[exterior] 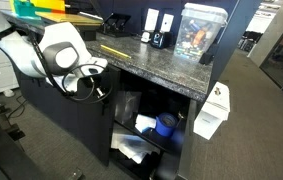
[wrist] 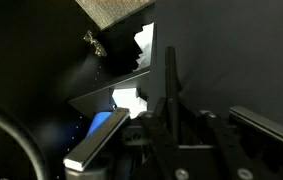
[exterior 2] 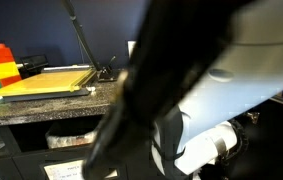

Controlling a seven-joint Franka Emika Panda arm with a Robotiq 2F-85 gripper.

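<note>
A dark cabinet door [exterior: 96, 125] stands at the left of the open cabinet compartment. Behind its upper part the white arm reaches down, and in exterior view 1 the gripper is mostly hidden by the arm and the dark background. In the wrist view my gripper has its fingers [wrist: 96, 140] on either side of a dark upright strip, which seems to be part of the door, and is shut on it. Deep shadow hides where the pads touch. The arm fills much of exterior view 2, covering the grip there.
Inside the cabinet are a blue roll-like object [exterior: 166, 124] and white papers [exterior: 133, 148]. The granite counter [exterior: 156, 68] above carries a clear bin [exterior: 198, 32] and a yellow bar [exterior: 115, 51]. A white box [exterior: 212, 110] stands to the right. Floor beyond is clear.
</note>
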